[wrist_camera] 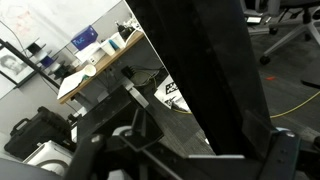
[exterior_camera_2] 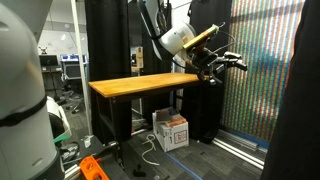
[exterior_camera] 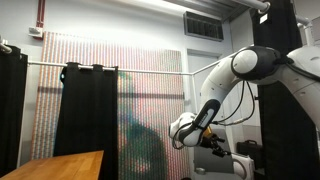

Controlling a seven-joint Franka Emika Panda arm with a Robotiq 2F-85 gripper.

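Observation:
My gripper is open in the wrist view, its dark fingers (wrist_camera: pixel 140 128) standing wide apart at the lower edge. Nothing is held between them. Behind the gap runs a broad black upright band, perhaps a curtain or post, with floor beside it. Exterior view 2 has the gripper (exterior_camera_2: pixel 238 63) out past the right end of the wooden table, above tabletop height and clear of it. In exterior view 1 the gripper (exterior_camera: pixel 222 150) hangs at the right, small and dark against the background.
The wooden tabletop (exterior_camera: pixel 58 167) looks bare. Under it stands a white cardboard box (exterior_camera_2: pixel 171 130), with a cable on the floor nearby. Black curtains (exterior_camera: pixel 88 110) and a striped translucent sheet (exterior_camera: pixel 155 110) close off the back. An orange object (exterior_camera_2: pixel 94 168) lies low at the front.

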